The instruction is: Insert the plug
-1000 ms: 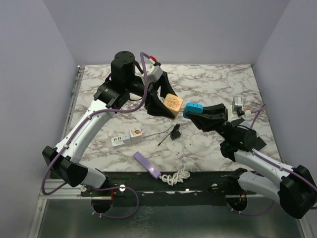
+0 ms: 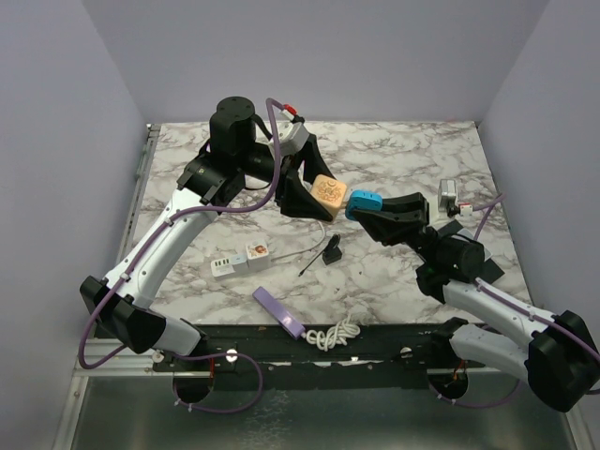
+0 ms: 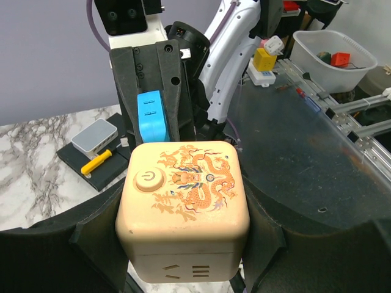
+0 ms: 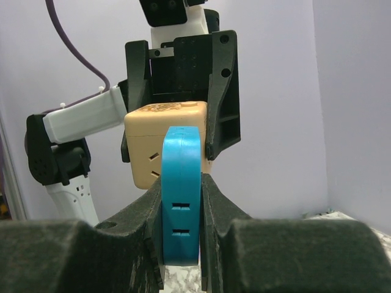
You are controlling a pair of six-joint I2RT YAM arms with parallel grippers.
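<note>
My left gripper [image 2: 317, 194] is shut on a cream socket block [image 2: 329, 192], which bears a dragon print and a round power button in the left wrist view. Slots show on the face of the block [image 4: 164, 143] in the right wrist view. A blue plug [image 2: 364, 203] is clamped in my right gripper, its body upright between the fingers in the right wrist view. From above, a small gap separates plug and block. The left wrist view has the blue plug [image 3: 152, 116] just beyond the block. The plug's prongs are hidden behind its body in the right wrist view.
On the marble table lie a purple strip [image 2: 278, 312], a coiled white cable [image 2: 331, 335], a white power strip [image 2: 240, 261] and a black plug [image 2: 332, 249]. At the right, a dark board carries a grey box and a yellow screwdriver. The far table is clear.
My right gripper, with the blue plug, has shifted very slightly left toward the block. The left arm and the block have stayed still.
</note>
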